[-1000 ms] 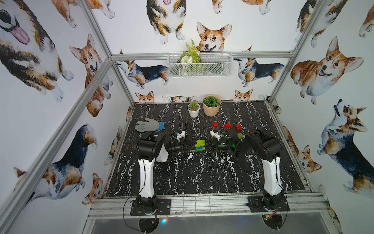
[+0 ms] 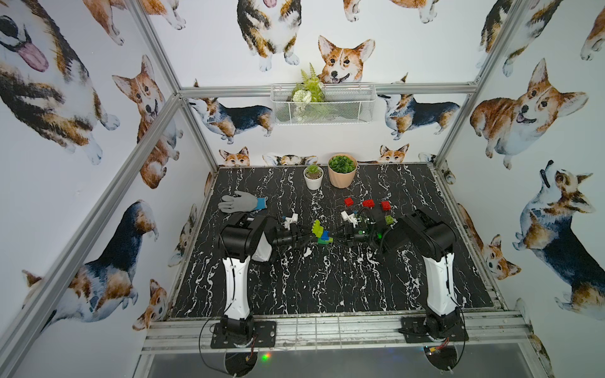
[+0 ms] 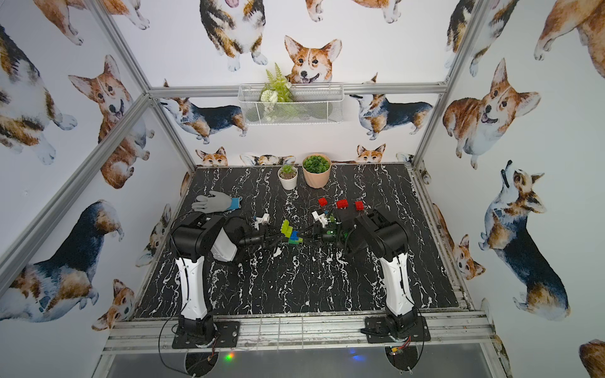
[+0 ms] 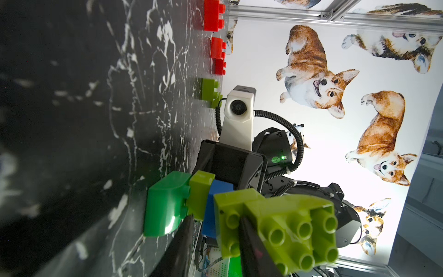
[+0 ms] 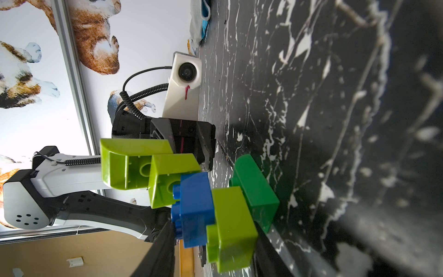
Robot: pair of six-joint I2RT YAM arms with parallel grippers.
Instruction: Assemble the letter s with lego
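Note:
Between the facing grippers is a cluster of bricks: lime pieces [image 5: 131, 164] at one end, then a blue brick [image 5: 196, 210], another lime piece [image 5: 233, 226] and a dark green piece [image 5: 256, 189] by the table. My left gripper [image 2: 312, 234] is shut on lime bricks [image 4: 295, 230], which stand tilted out from the rest. My right gripper [image 2: 335, 237] is at the blue and lime end, fingers low in the right wrist view; I cannot tell how far apart they are.
Red bricks [image 2: 368, 203] and a lime brick [image 2: 388, 220] lie behind the right gripper. A glove [image 2: 237, 201] lies at left, two potted plants [image 2: 342, 176] at the back. The front of the table [image 2: 334, 283] is clear.
The lime bricks at my left gripper have tilted and shifted up and left relative to the blue and green pieces. The arms look almost unmoved.

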